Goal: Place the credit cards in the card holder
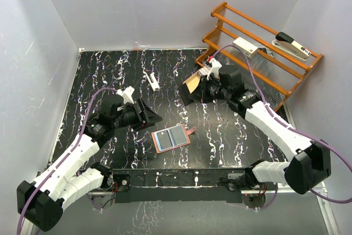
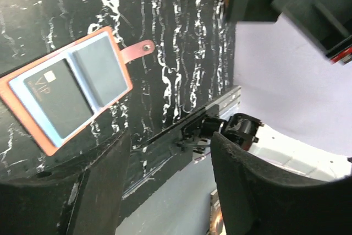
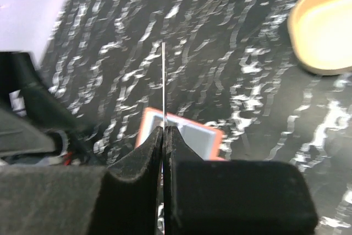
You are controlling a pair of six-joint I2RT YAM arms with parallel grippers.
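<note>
The card holder lies flat and unfolded on the dark marbled table, its pinkish-brown strap to the right. In the left wrist view, a dark card marked VIP fills one side of it; the other side shows a grey panel. My right gripper is shut on a thin card, seen edge-on. From above, that dark card hangs above the table, up and right of the holder. My left gripper is open and empty, its fingers apart, just above and left of the holder in the top view.
A tan bowl sits behind the right gripper, partly hidden. Further off are a small white object and a wooden rack holding a white box and a stapler. Clear table lies right of the holder.
</note>
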